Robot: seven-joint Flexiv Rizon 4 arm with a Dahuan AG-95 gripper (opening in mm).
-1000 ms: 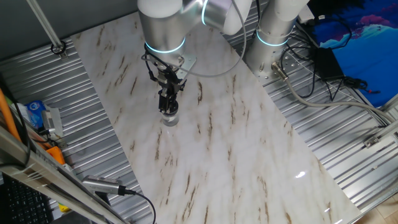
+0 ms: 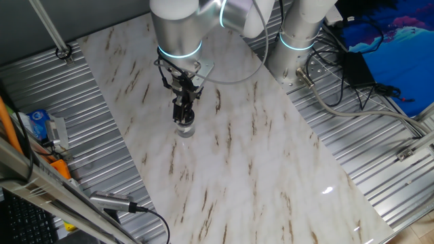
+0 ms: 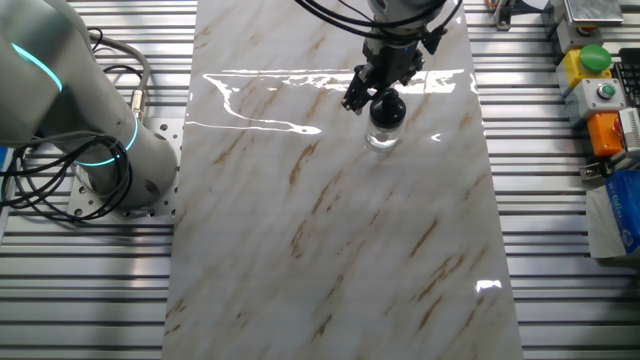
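Note:
A small clear jar with a round black lid (image 3: 387, 108) stands upright on the marble-patterned board (image 3: 300, 280). Its transparent body (image 3: 381, 137) shows below the lid. My black gripper (image 3: 372, 92) is down at lid height, pointing at the jar from the far side in exterior view 2. One finger reaches to the left of the lid; the other is hidden behind it or too dark to make out. From exterior view 1, the gripper (image 2: 180, 116) covers most of the lid, with the glassy jar base (image 2: 185, 131) just beneath. Whether the fingers touch the lid cannot be told.
The board is otherwise bare, with wide free room around the jar. A box of buttons (image 3: 595, 90) and a blue packet (image 3: 625, 208) lie off the board to the right. The arm's base (image 3: 130, 165) stands at the left, with loose cables around it.

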